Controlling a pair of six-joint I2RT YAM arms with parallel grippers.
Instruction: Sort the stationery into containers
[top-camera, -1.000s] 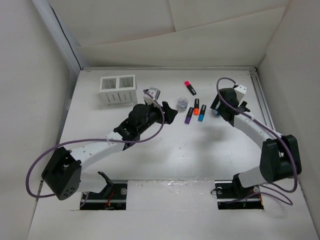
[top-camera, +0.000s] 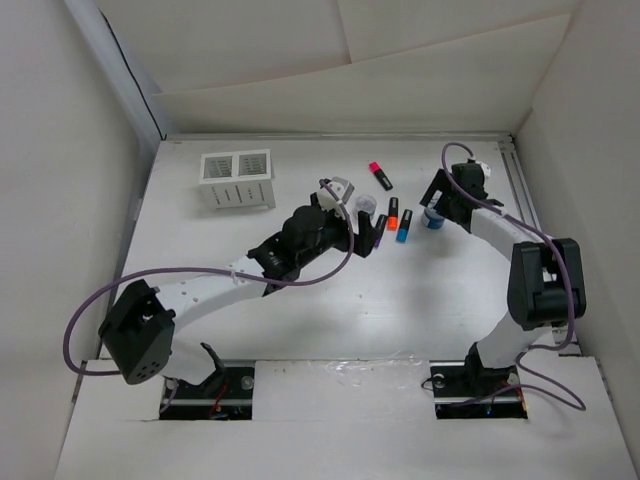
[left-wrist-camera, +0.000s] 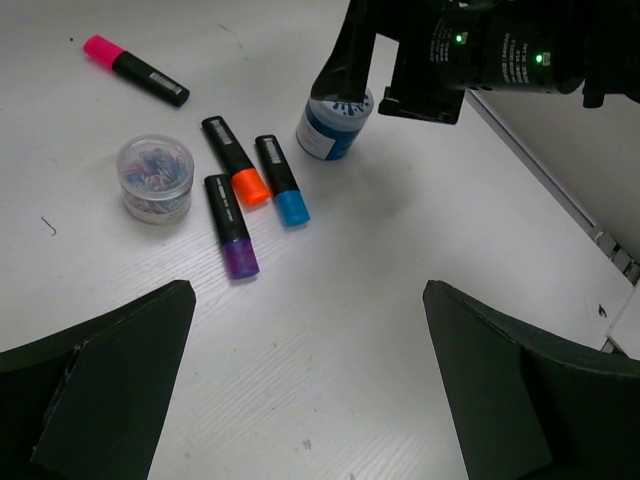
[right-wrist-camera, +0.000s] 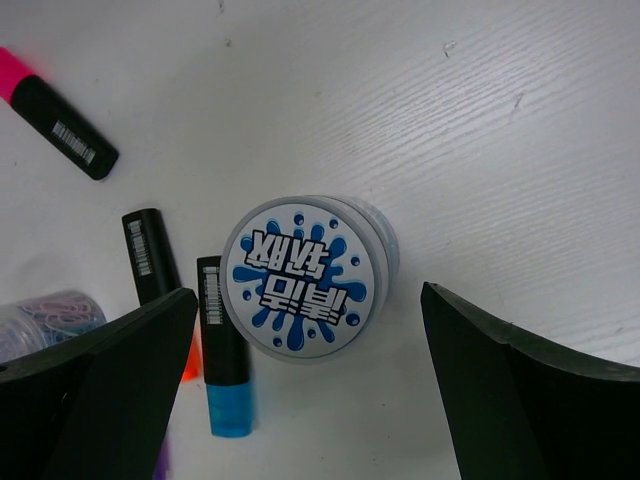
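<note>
My left gripper (top-camera: 357, 232) is open near the purple marker (left-wrist-camera: 231, 225). Beside that marker stand a clear jar of small items (left-wrist-camera: 155, 180) and markers in orange (left-wrist-camera: 236, 160) and blue (left-wrist-camera: 281, 180). A pink marker (top-camera: 380, 175) lies farther back. My right gripper (top-camera: 436, 200) hangs open over a blue-labelled tub (right-wrist-camera: 298, 280), which sits between its fingers in the right wrist view; whether they touch it I cannot tell.
A white two-compartment container (top-camera: 236, 196) stands at the back left of the white table (top-camera: 200, 250). The front middle of the table is clear. Low rims run along the back and right edges.
My left gripper has moved right toward the jar and purple marker. My right gripper has shifted slightly over the tub, its arm swinging a little.
</note>
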